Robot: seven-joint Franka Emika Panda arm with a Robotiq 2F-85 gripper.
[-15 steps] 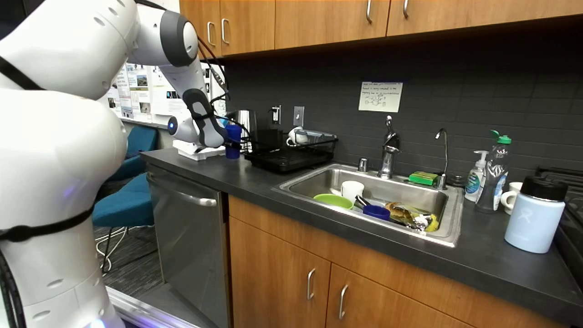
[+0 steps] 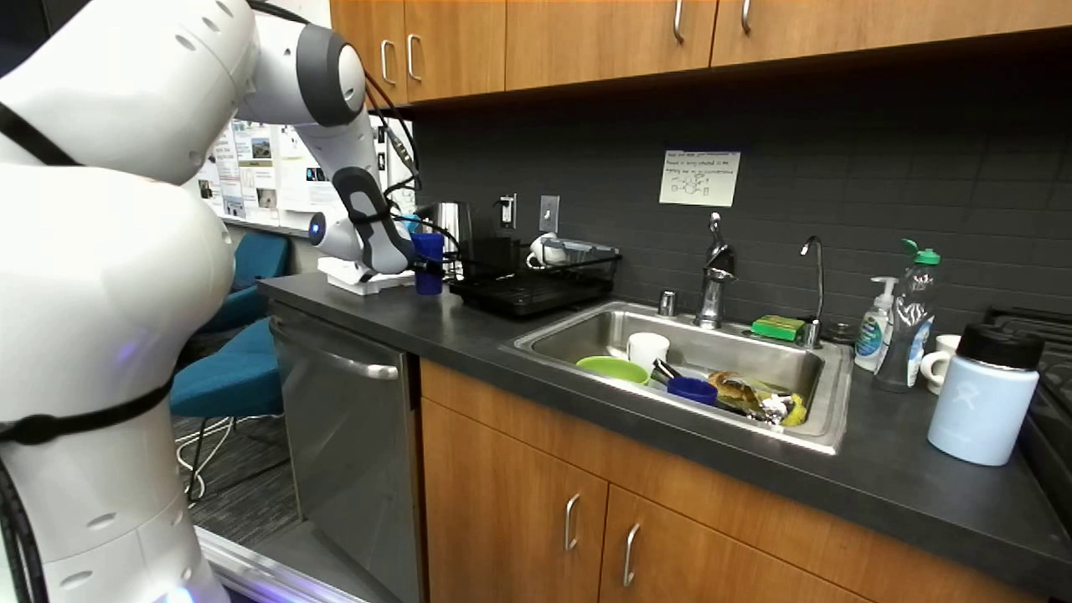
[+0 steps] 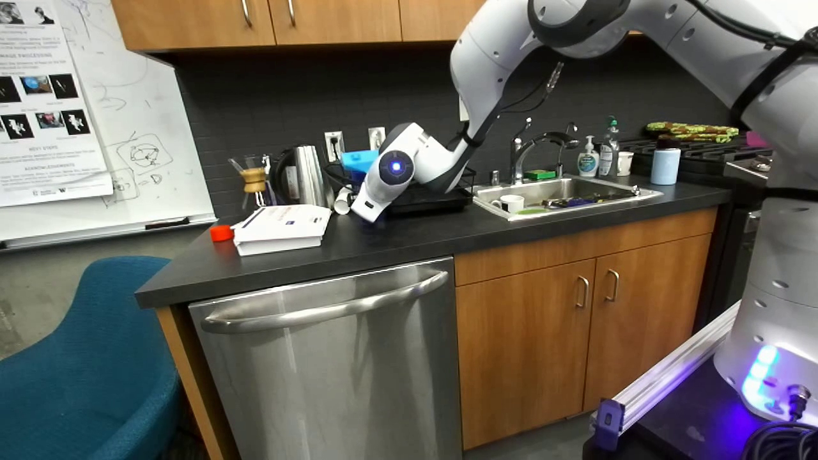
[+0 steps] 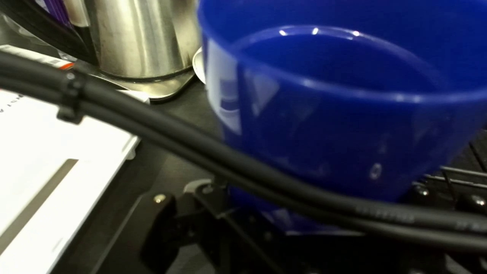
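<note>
A tall blue cup (image 4: 319,137) stands upright, mouth up, and fills the right of the wrist view. Low around its body is my black gripper (image 2: 429,266), seemingly shut on it; the fingertips are mostly hidden by the cup and a thick black cable (image 4: 173,137). From the first exterior view, the cup (image 2: 428,256) is at the far left end of the counter, its base at or just above the surface. In the second exterior view the arm covers nearly all of it.
White stacked papers (image 3: 282,226) lie left of the cup, and a steel kettle (image 3: 310,176) stands behind. A black dish rack (image 2: 533,291) is close on the right. Beyond it, the sink (image 2: 703,372) holds dishes. Counter front (image 3: 399,241) is clear.
The blue cup and the arm's end have sunk together by a very small amount. Everything else looks the same.
</note>
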